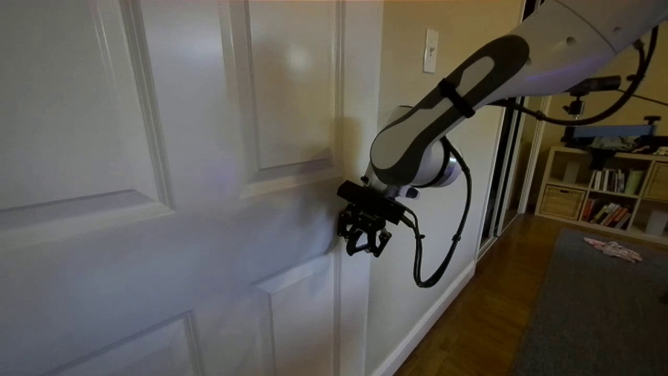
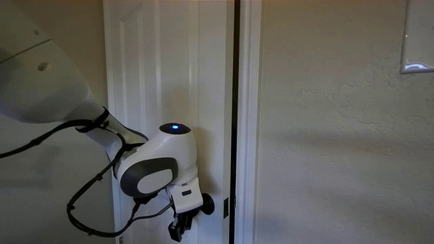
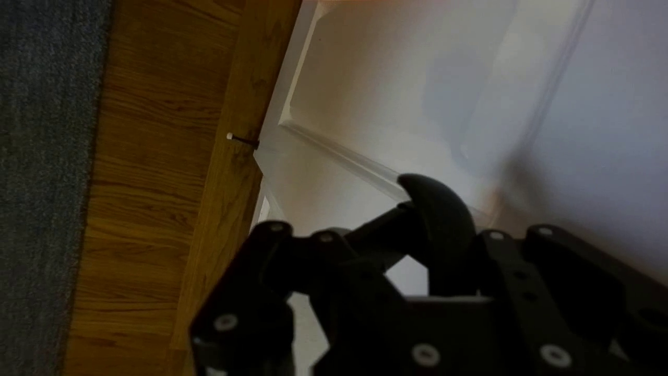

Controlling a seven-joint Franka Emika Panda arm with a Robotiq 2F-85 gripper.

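A white panelled door stands slightly ajar, with a dark gap between its edge and the door frame. The round black knob shows beside my gripper in exterior view 2. Close against the door's edge side, the gripper points downward. In the wrist view the black fingers are together with nothing visible between them, so the gripper is shut. The knob is hidden behind the gripper in the other views, and whether they touch cannot be made out.
A beige wall with a light switch runs beside the door. Wooden floor and a dark grey rug lie below. A shelf stands far back. A small doorstop sticks out near the door's bottom.
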